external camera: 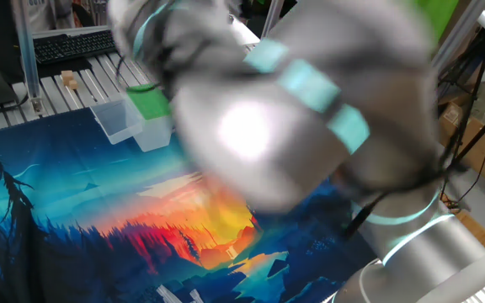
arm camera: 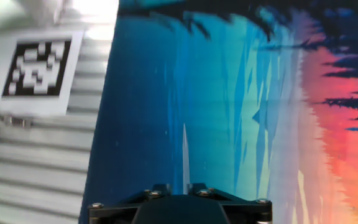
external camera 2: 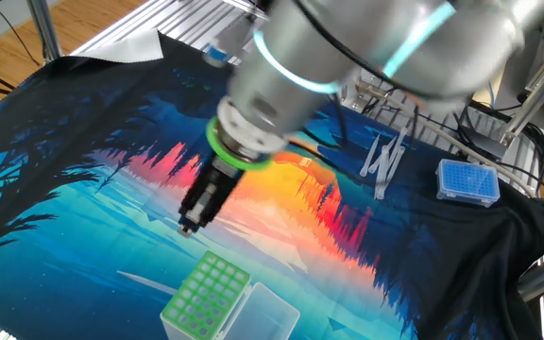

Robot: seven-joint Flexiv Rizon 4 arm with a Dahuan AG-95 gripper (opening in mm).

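My gripper [external camera 2: 189, 227] points down over the patterned cloth, left of and above the green-topped rack in exterior view 2. In the wrist view the gripper shows at the bottom edge, a narrow gap between its fingertips. Whether it counts as open or shut is unclear. Ahead of that gap, a thin pale pointed strip [arm camera: 186, 152] is visible; a similar strip [external camera 2: 147, 281] lies beside the rack. I cannot tell if it is an object or part of the print. The green-topped rack [external camera 2: 208, 283] has a clear lid [external camera 2: 264, 316] opened beside it.
A blue rack [external camera 2: 467, 179] stands at the right in exterior view 2, with several thin white pieces [external camera 2: 385, 168] to its left. The slatted table edge [arm camera: 48, 168] and a printed marker [arm camera: 37, 67] border the cloth. Much of the cloth is bare.
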